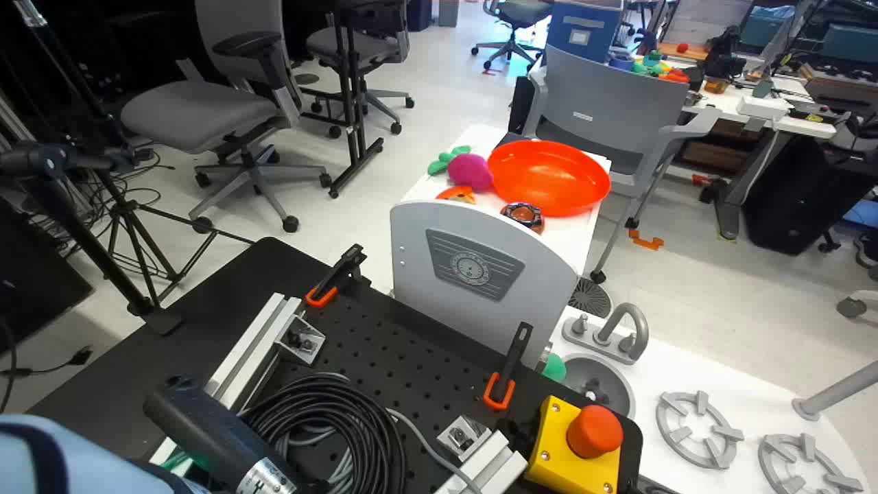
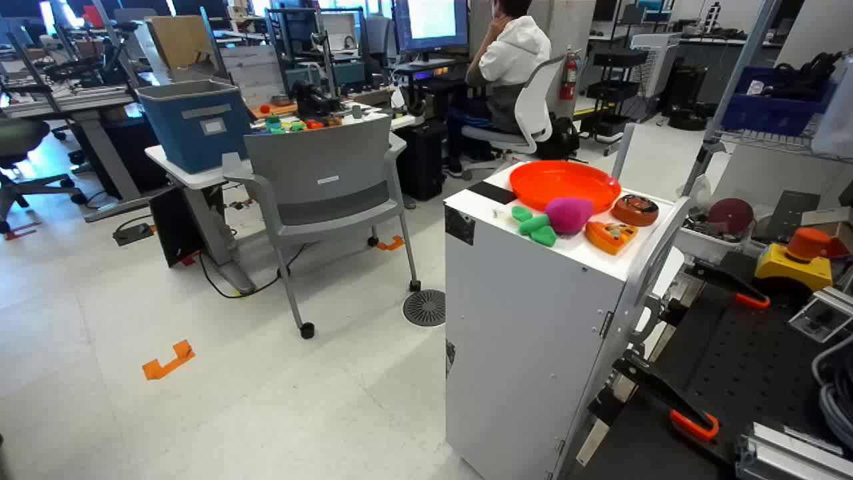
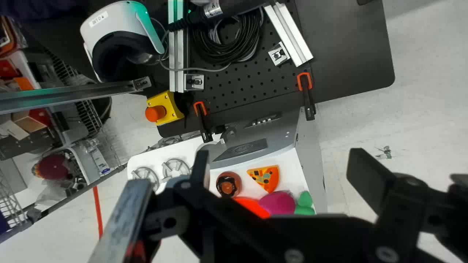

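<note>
My gripper stands open in the wrist view, its two black fingers far apart, high above the white cabinet top. Beneath it lie a toy pizza slice [image 3: 265,177], a brown round toy like a doughnut [image 3: 228,184] and a pink-purple toy vegetable [image 3: 277,203] with green leaves [image 3: 304,204]. Part of the red-orange plate [image 3: 252,206] shows there; the gripper body covers the rest. In exterior view 2 the whole plate [image 2: 564,185] sits at the back of the cabinet top [image 2: 512,228], the toys along its near side. Neither exterior view shows the gripper.
A grey panel [image 1: 485,263] rises between the toys and the black table [image 1: 403,346]. Clamps [image 1: 511,370], coiled cables [image 1: 329,428] and a yellow emergency stop box [image 1: 576,444] are on that table. Toy stove burners [image 1: 699,428] and a sink [image 1: 594,383] lie to the side. A grey chair [image 2: 328,180] stands near the cabinet.
</note>
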